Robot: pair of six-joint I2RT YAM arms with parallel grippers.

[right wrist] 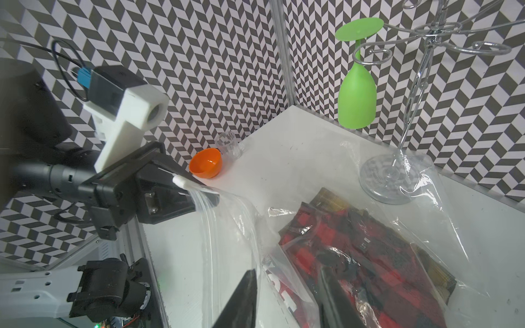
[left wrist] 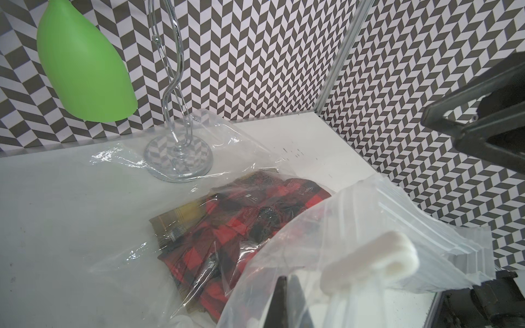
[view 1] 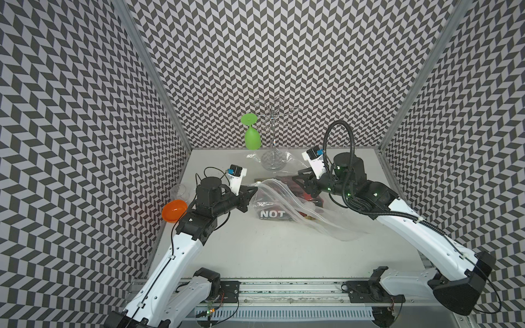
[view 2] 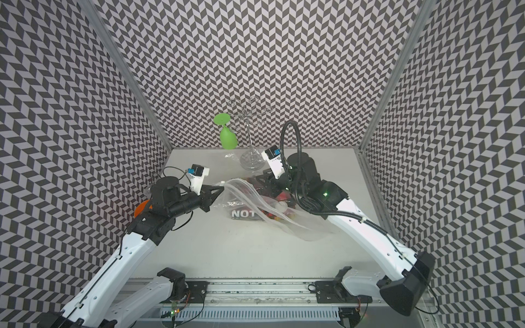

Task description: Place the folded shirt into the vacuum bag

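The clear vacuum bag (view 1: 339, 227) lies mid-table, its zipper edge raised toward my left gripper (view 1: 248, 191), which is shut on that edge near the white slider (right wrist: 183, 180). A folded red-and-black plaid shirt (right wrist: 372, 257) shows under or inside the plastic; which, I cannot tell for sure. Lettering "NOT" (view 1: 271, 213) shows at its near side. My right gripper is over the bag's right part, above the shirt, its fingers apart with nothing clearly between them.
A metal stand (view 1: 272, 131) holding a green glass (view 1: 252, 136) stands at the back. An orange bowl (view 1: 174, 210) and a clear object sit at the left edge. The front of the table is clear.
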